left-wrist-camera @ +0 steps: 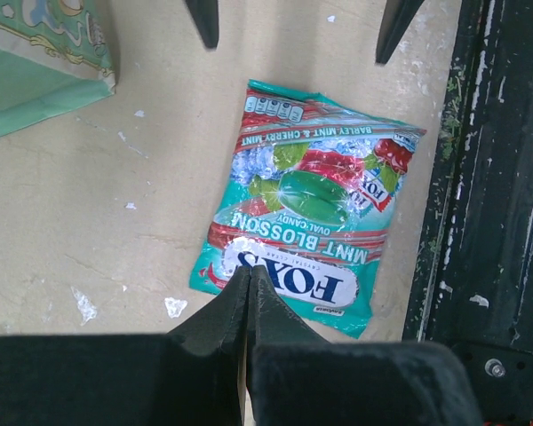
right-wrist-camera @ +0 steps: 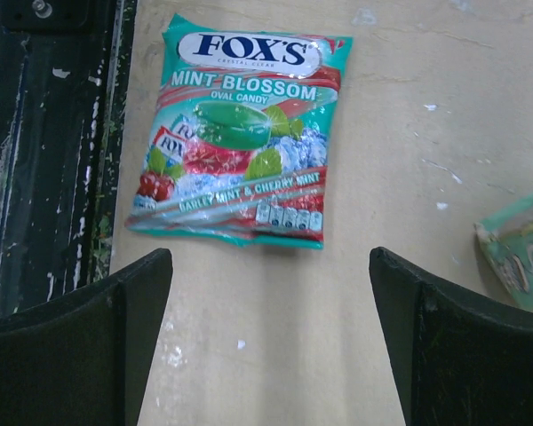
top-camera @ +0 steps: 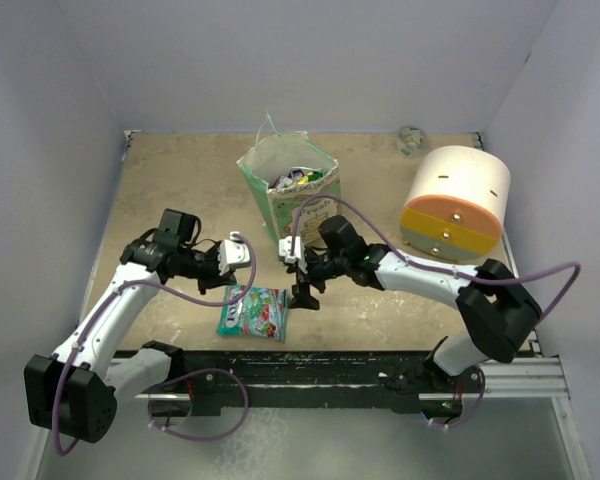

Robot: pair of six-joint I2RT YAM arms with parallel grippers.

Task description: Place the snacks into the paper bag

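The teal mint candy bag (top-camera: 257, 314) lies flat near the table's front, its print in plain sight in the left wrist view. My left gripper is shut, its fingertips meeting over the bag's edge in that view with nothing between them. My right gripper stands open just right of the candy bag, which lies beyond its fingertips in the right wrist view. Both its fingers (left-wrist-camera: 206, 22) show at the top of the left wrist view. Behind them is the upright green paper bag (top-camera: 267, 200), open-topped, with colourful packets inside.
A cream and yellow rounded container (top-camera: 460, 190) stands at the right rear. A small clear object (top-camera: 411, 141) is by the back edge. The dark front rail (left-wrist-camera: 493, 177) runs close to the candy bag. Bare table lies at left rear and right front.
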